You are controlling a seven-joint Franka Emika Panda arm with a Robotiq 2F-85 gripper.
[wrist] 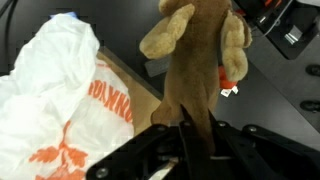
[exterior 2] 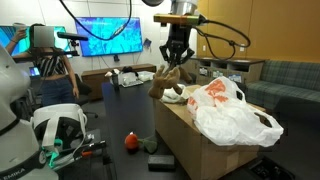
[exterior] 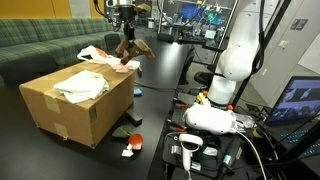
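Note:
A brown plush toy (wrist: 195, 70) hangs from my gripper, its body pinched between the shut fingers and its limbs dangling. In exterior view 1 the toy (exterior: 134, 50) is in the air beside the far right corner of the cardboard box (exterior: 66, 112). Exterior view 2 has the gripper (exterior 2: 174, 62) above the toy (exterior 2: 166, 82), close to the box's edge. White plastic bags with red print (wrist: 65, 110) lie over the box top. How much of the toy is inside the grip is partly hidden.
On the dark table lie a red round thing (exterior: 135, 143), a dark block (exterior 2: 161, 163) and a green item (exterior 2: 131, 142). The robot base (exterior: 207, 117) stands to the right, with cables and a laptop (exterior: 293, 108) nearby. Open table lies in front of the box.

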